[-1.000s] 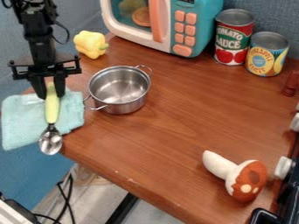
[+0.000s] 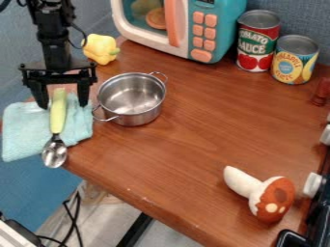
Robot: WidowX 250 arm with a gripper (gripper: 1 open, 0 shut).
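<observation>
The black gripper [image 2: 62,94] is at the left edge of the table, pointing down over a spoon [image 2: 54,150] with a pale yellow handle, its metal bowl toward the front. The handle's top end lies between or just below the fingers; whether they grip it I cannot tell. The spoon lies over a light blue cloth [image 2: 23,130] at the table edge. Right of it stands a steel pot [image 2: 130,96] with two handles.
A yellow toy pepper [image 2: 100,50], toy microwave [image 2: 168,24], tomato can [image 2: 258,43] and yellow can [image 2: 295,60] stand at the back. A plush mushroom [image 2: 264,193] lies front right beside black equipment [image 2: 314,217]. The table's middle is clear.
The gripper has shifted slightly, with its fingers looking a little further apart than before. The spoon and other objects look unmoved.
</observation>
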